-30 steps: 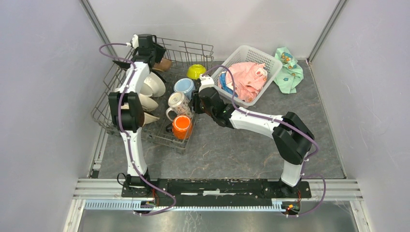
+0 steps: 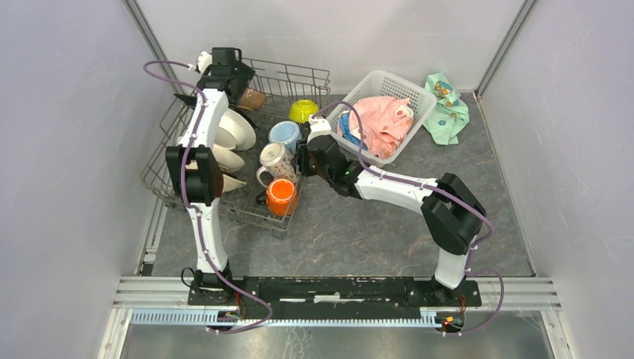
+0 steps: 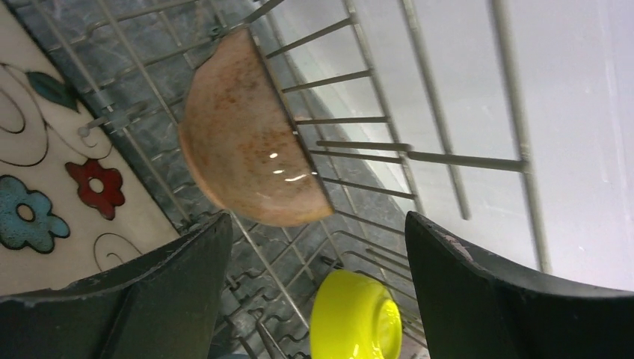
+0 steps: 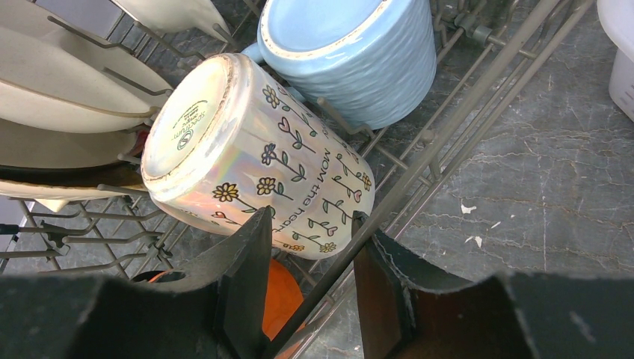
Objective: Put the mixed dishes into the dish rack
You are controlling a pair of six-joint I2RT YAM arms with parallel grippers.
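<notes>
The dish rack (image 2: 299, 75) holds plates and bowls (image 2: 235, 131), a brown dish (image 3: 250, 127) at the back, a yellow bowl (image 2: 303, 110), a blue mug (image 2: 285, 136), a flowered mug (image 2: 275, 161) and an orange mug (image 2: 281, 196). My left gripper hangs open over the rack's back-left, with nothing between its fingers and a flower-patterned dish (image 3: 75, 187) beside it. My right gripper is at the rack's right edge, part open, with the rack's top wire running between its fingers beside the flowered mug.
A white basket (image 2: 419, 112) with pink and blue cloths stands right of the rack. A green cloth (image 2: 448, 112) lies at the back right. The counter (image 2: 374, 247) is otherwise clear in front and to the right.
My left gripper has moved slightly toward the back and left over the rack. The right arm has not visibly moved.
</notes>
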